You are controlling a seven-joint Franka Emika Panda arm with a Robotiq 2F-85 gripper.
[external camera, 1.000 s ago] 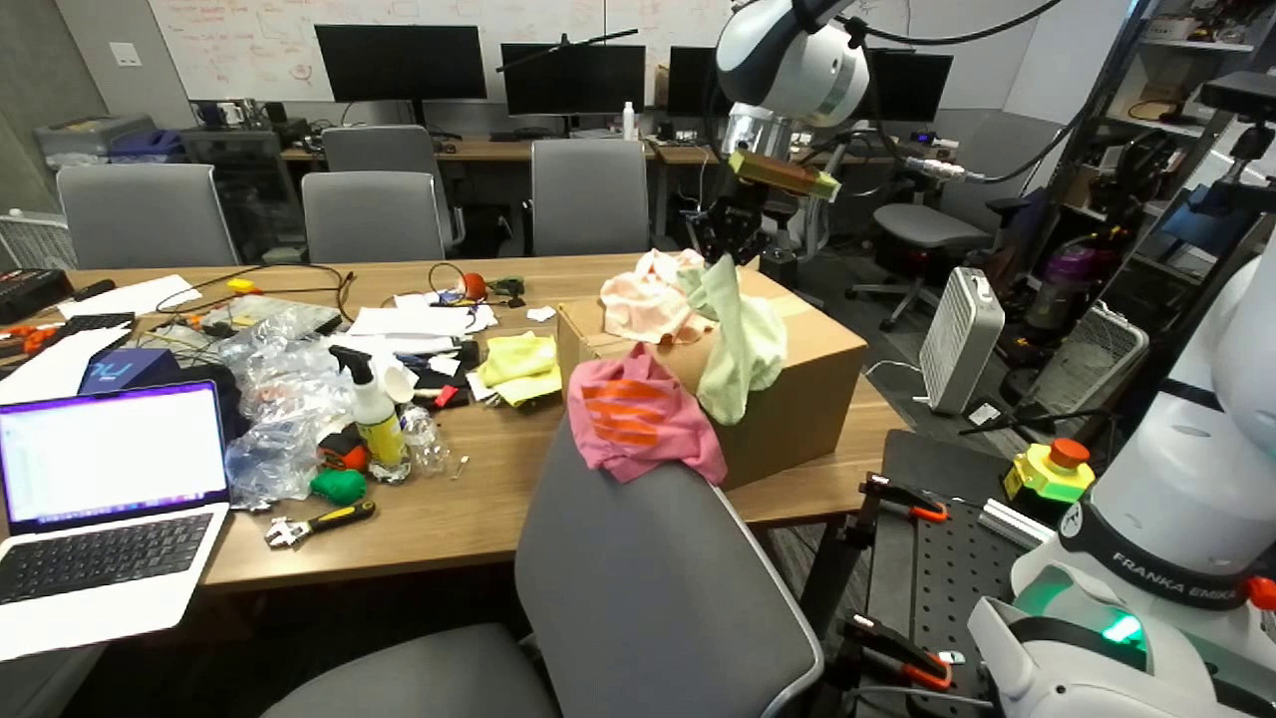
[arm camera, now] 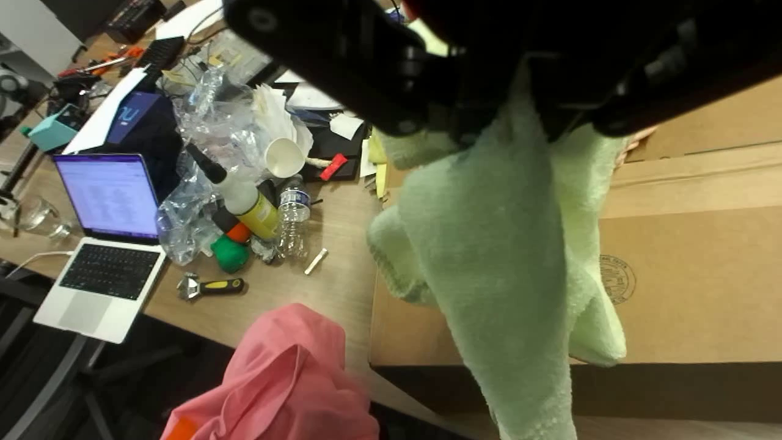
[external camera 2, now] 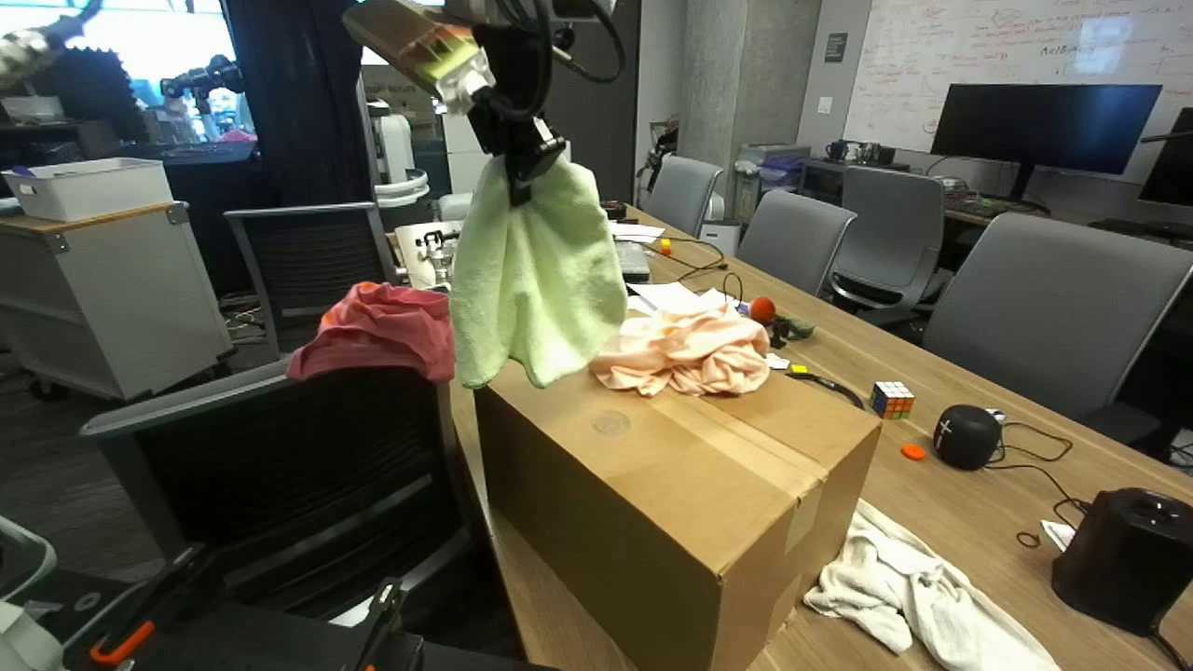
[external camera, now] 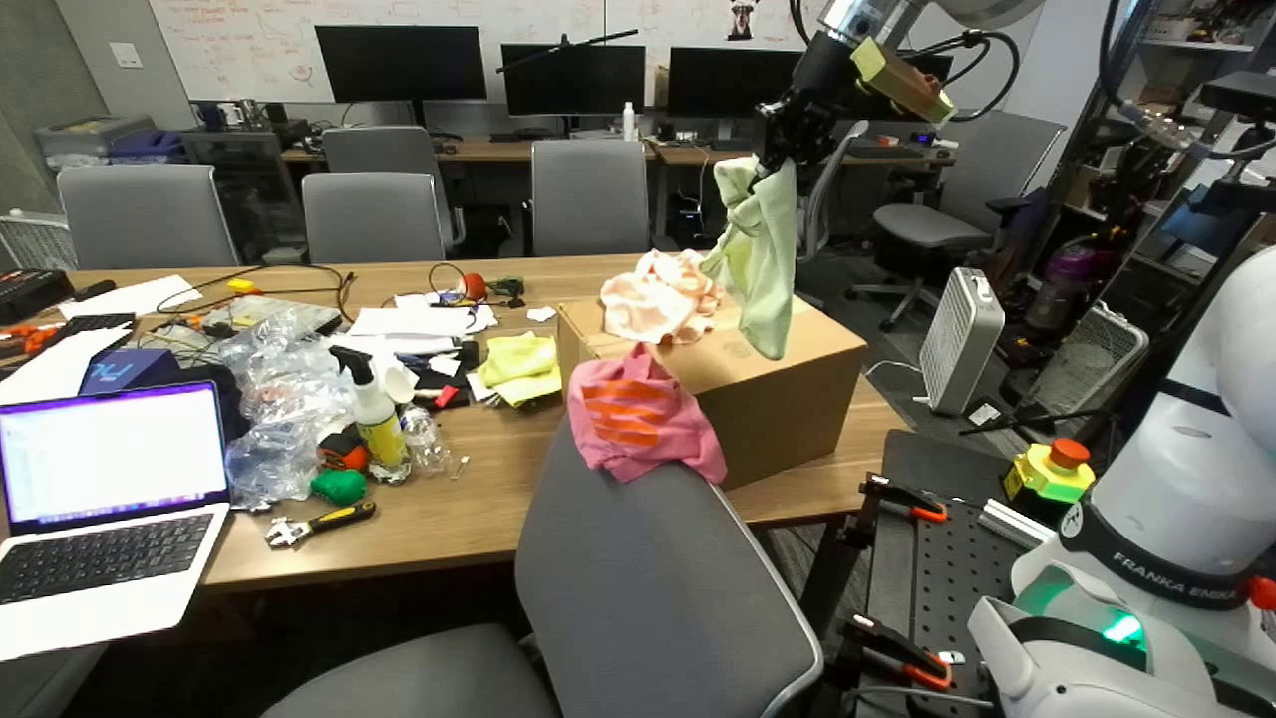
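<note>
A pale green cloth (external camera: pixel 762 257) hangs in folds from my gripper (external camera: pixel 772 166), which is shut on its upper part. In exterior view 2 the cloth (external camera 2: pixel 542 285) dangles over the near left edge of the cardboard box (external camera 2: pixel 682 470). The wrist view has the green cloth (arm camera: pixel 491 249) filling the middle, and it hides most of the fingertips. A peach cloth (external camera 2: pixel 693 349) lies crumpled on the box top, behind the green one. Draped over a chair back beside the box is a pink cloth (external camera: pixel 640 419) with orange stripes.
The grey chair (external camera: pixel 658 574) stands close against the table by the box. Left of the box the table holds a yellow cloth (external camera: pixel 521 367), a spray bottle (external camera: pixel 378 419), a wrench (external camera: pixel 319 523) and a laptop (external camera: pixel 114 479). A white cloth (external camera 2: pixel 928 593) lies beyond the box.
My gripper has risen from low over the box, lifting the green cloth, which was draped over the box edge. The peach and pink cloths look unmoved.
</note>
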